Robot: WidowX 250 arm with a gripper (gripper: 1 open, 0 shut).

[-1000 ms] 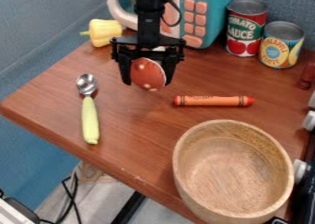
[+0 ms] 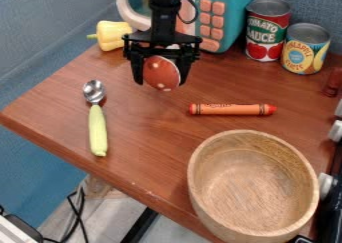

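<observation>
My black gripper (image 2: 162, 71) hangs over the upper middle of the table, with a round red-orange object (image 2: 162, 75) between or just behind its fingers; whether they grip it is hard to tell. An orange crayon (image 2: 231, 109) lies to its lower right, and a light wooden bowl (image 2: 253, 187) stands at the front right. A scoop with a pale yellow-green handle (image 2: 98, 127) lies on the left of the table.
A tomato sauce can (image 2: 266, 32), a yellow-labelled can (image 2: 305, 49) and a teal toy appliance (image 2: 225, 12) stand at the back. A yellow object (image 2: 110, 34) is at back left. The table's left edge drops away to floor.
The gripper and the red object have shifted very slightly over the last second; the other things are unmoved.
</observation>
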